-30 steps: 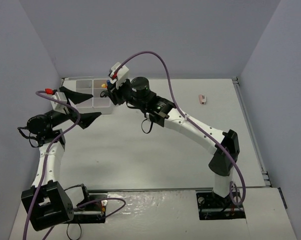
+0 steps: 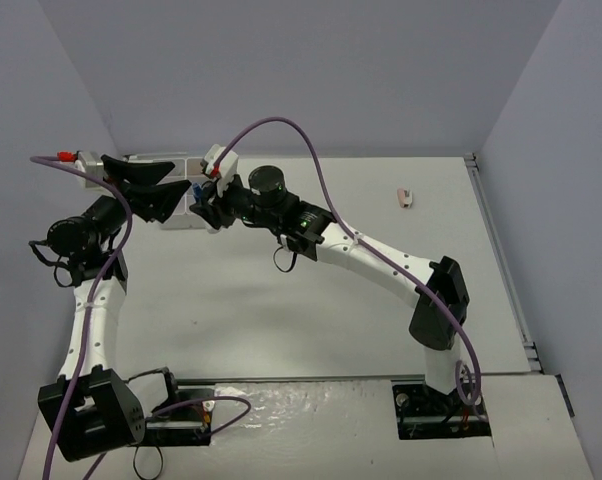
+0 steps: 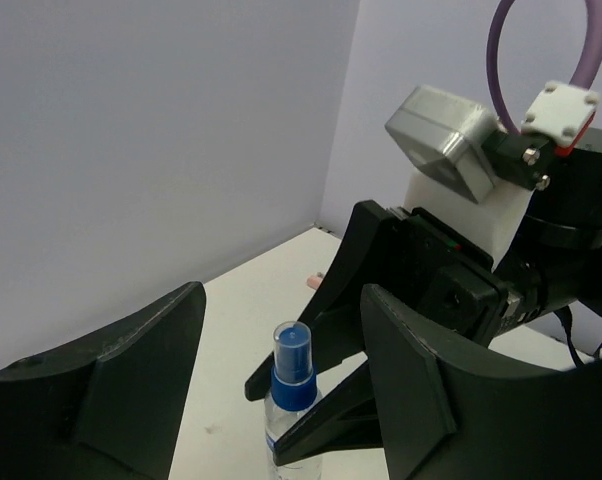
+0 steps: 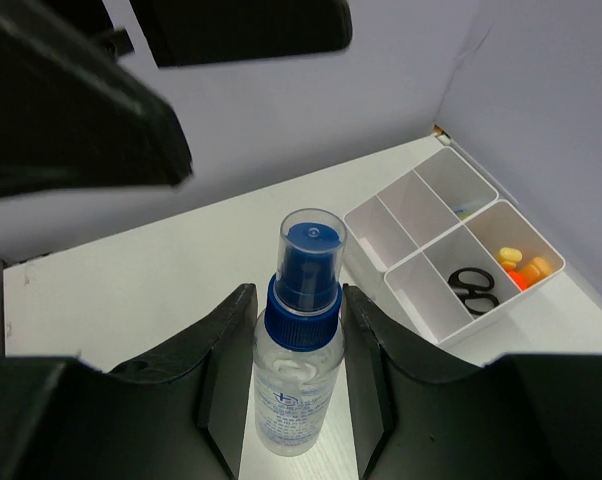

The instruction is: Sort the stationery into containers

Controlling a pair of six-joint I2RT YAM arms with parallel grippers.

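A clear spray bottle [image 4: 293, 400] with a blue nozzle under a see-through cap stands upright between the fingers of my right gripper, which is shut on it just below the blue collar. Facing it from the left, my left gripper is open; in its wrist view the bottle's blue top [image 3: 293, 362] appears between the two fingers. From above, the left fingertips are close to the bottle, with no clear contact. The white divided organizer [image 4: 443, 237] holds black scissors [image 4: 473, 285] and small yellow and orange items [image 4: 526, 268] in separate compartments.
A small pink and white object [image 2: 405, 197] lies alone at the table's right. Both grippers hang over the organizer's area at the back left and partly cover it from above. The table's middle and front [image 2: 281, 320] are bare.
My right arm has carried the bottle leftward, close to the left gripper. The left gripper's fingers have come nearer each other but remain apart, and its hand has shifted slightly.
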